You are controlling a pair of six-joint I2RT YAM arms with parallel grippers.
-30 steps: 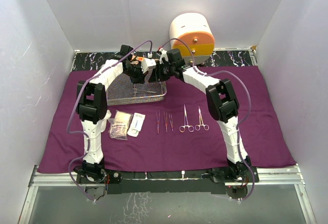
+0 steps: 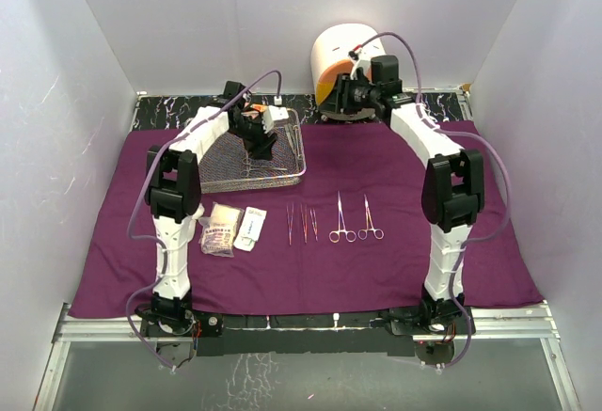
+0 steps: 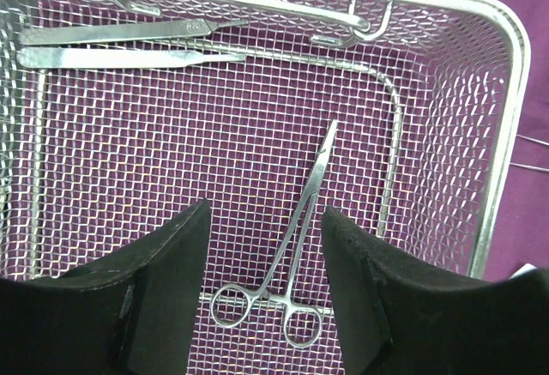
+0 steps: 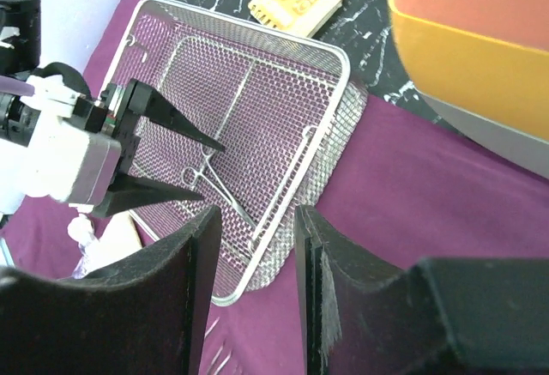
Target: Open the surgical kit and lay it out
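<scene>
The wire instrument tray (image 2: 249, 183) sits at back left on the purple cloth. In the left wrist view it holds scissor-like forceps (image 3: 310, 188) and two flat-handled instruments (image 3: 120, 57). My left gripper is open over it, nothing between its fingers. My right gripper is open and empty, right of the tray near the rounded container. Laid out in front are several tweezers (image 2: 304, 225), two ringed scissor-like instruments (image 2: 342, 223), a white pack (image 2: 249, 229) and a bagged gauze pack (image 2: 219, 232).
A white rounded container with orange-yellow front (image 4: 463, 49) stands at the back. A yellow item (image 4: 296, 2) lies behind the tray. The cloth's right side and front are mostly clear.
My right gripper has moved right and back, away from the tray to in front of the rounded container. The left arm is nearly unchanged.
</scene>
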